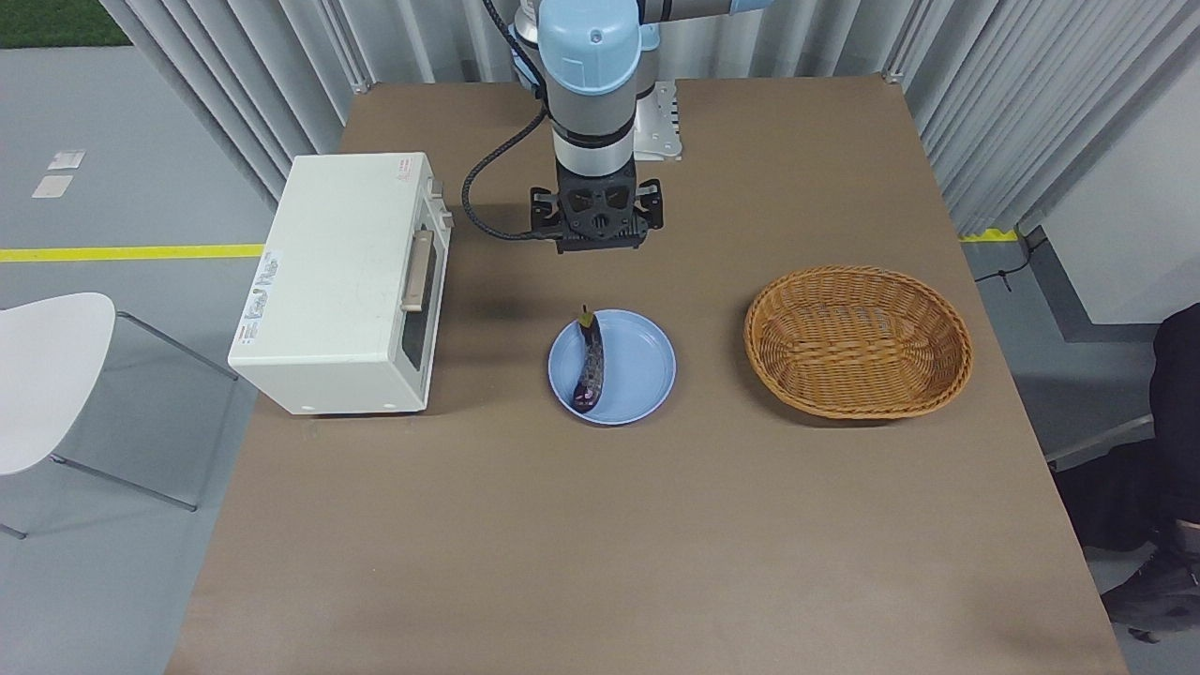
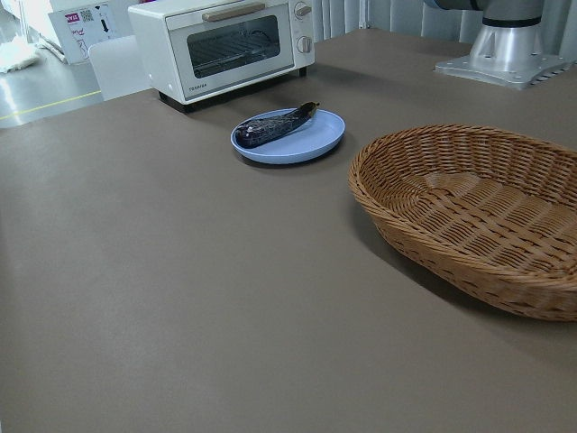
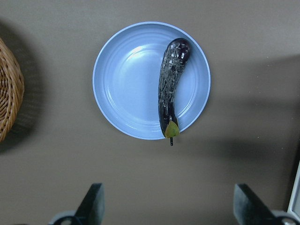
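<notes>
A dark eggplant [image 1: 588, 366] with a green-yellow stem end lies on a light blue plate [image 1: 640, 377] in the middle of the table; both also show in the left camera view. In the wrist view the eggplant [image 3: 171, 79] sits right of the plate's centre, stem toward me. My gripper is high over the table, its fingers wide apart with nothing between them, short of the plate in that view. In the front view it appears behind the plate, its fingertips hidden.
A wicker basket [image 1: 858, 342] stands right of the plate in the front view. A white toaster oven [image 1: 321, 268] stands to the left, its glass door closed. The near part of the table is clear.
</notes>
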